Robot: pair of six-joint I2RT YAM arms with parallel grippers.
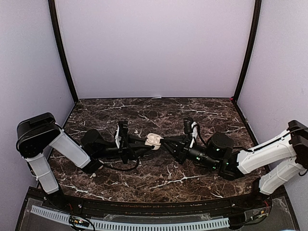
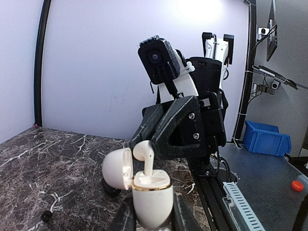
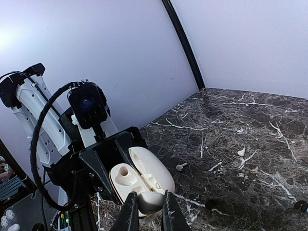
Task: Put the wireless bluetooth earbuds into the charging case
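Observation:
The open white charging case point(image 1: 153, 143) is held upright by my left gripper point(image 1: 147, 144), shut on its body; in the left wrist view the case body point(image 2: 152, 197) fills the fingers, lid point(image 2: 115, 168) open to the left. My right gripper point(image 1: 166, 142) is shut on a white earbud point(image 2: 143, 151), whose stem points down into the case's top. In the right wrist view the earbud's head point(image 3: 150, 201) sits between the right fingertips at the case's slots, and one round slot in the case point(image 3: 122, 173) shows empty.
A small white piece point(image 3: 241, 152), a silver piece point(image 3: 181, 166) and dark small pieces point(image 3: 211, 204) lie on the marble table point(image 1: 159, 183). A blue crate point(image 2: 267, 142) stands beyond the right arm.

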